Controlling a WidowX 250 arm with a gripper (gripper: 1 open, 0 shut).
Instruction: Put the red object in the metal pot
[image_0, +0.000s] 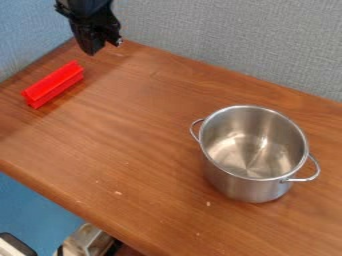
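On the wooden table's left side lies a red block (54, 85), long and box-shaped, set at a slant. My gripper (103, 46) is up at the top left, behind and above the block, clear of it. Its dark fingers look small and blurred, so I cannot tell how far apart they stand. The metal pot (241, 188) stands upright on the right side, a handle on each side, and its inside looks empty.
A wide bare stretch of wooden table (140, 140) separates the block from the pot. Grey panels (241, 45) rise behind the table's back edge. Some dark and metallic equipment (83, 243) sits at the bottom left, beyond the table edge.
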